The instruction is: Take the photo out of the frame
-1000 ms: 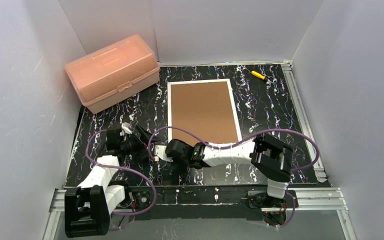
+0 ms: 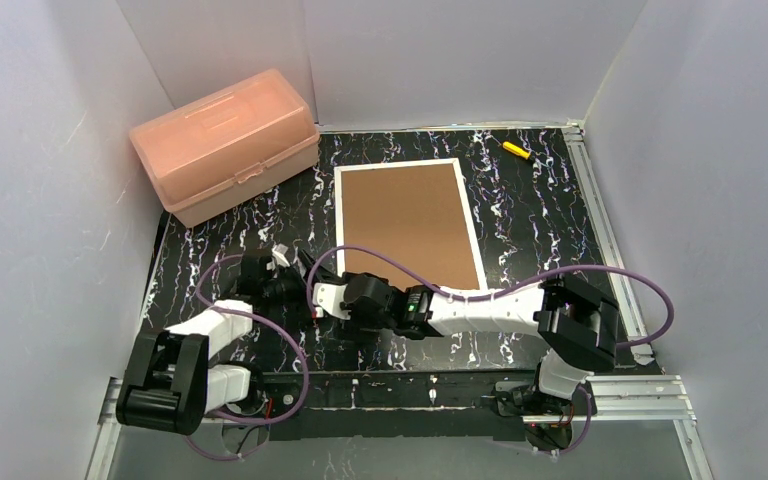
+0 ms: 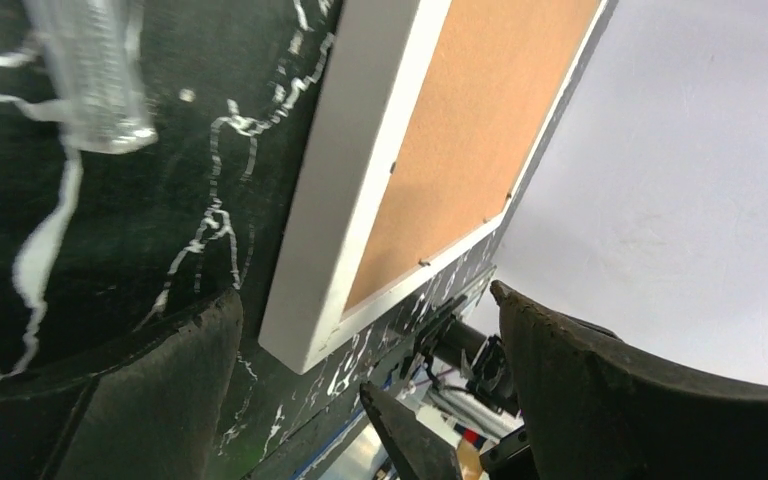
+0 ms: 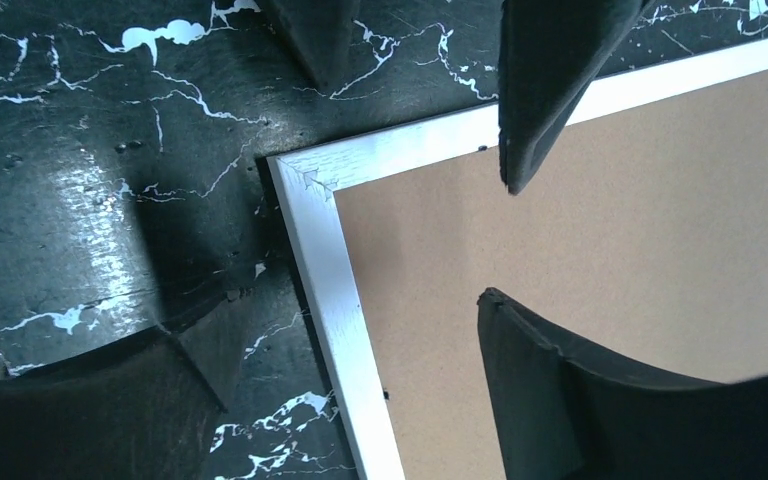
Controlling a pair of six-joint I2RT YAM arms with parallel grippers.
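The photo frame [image 2: 347, 167] lies face down, its white rim around a brown backing board [image 2: 405, 215]; no photo shows. Small dark tabs stand along the rim's inner edge in the left wrist view. My left gripper is open, its fingers [image 3: 185, 370] on either side of a frame corner in its view, nothing held. Also open, my right gripper has one finger over the dark table and the other over the board, with the rim running between. The left gripper's fingers [image 4: 550, 90] reach into the right wrist view from above. Contact cannot be made out.
A closed pinkish toolbox [image 2: 225, 145] stands at the back left. A yellow-handled screwdriver [image 2: 516, 150] lies at the back right. The two grippers are crowded together at the frame's near left corner. Purple cables loop over both arms. The table right of the frame is clear.
My left gripper has moved right, closer to the frame's near left corner. The right arm has shifted slightly to the right. The frame looks unmoved.
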